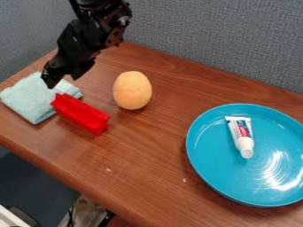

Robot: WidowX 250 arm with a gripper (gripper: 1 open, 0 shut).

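My black gripper (57, 74) hangs at the upper left, open, just over a folded light-blue cloth (27, 96). A red block-like object (81, 113) lies in front of the cloth's right part. An orange ball (131, 90) stands to the right. On the far right, a white toothpaste tube (240, 135) lies on a blue plate (272, 182).
The wooden table (142, 168) is clear in the middle and toward the front. A grey padded wall (213, 40) runs along the back. The table's left edge drops to a dark floor at the lower left.
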